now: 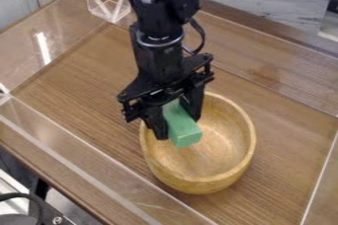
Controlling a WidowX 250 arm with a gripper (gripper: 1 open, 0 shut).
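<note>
My black gripper reaches down from the top centre over a yellow bowl on the wooden table. It is shut on a green block, which hangs upright between its fingers within the bowl's outline, over its back part. Whether the block touches the bowl is hard to tell.
A clear, rigid plastic piece sits at the back left, near a white plank surface beyond the table. The wood to the left and right of the bowl is clear. A black cable runs at the bottom left.
</note>
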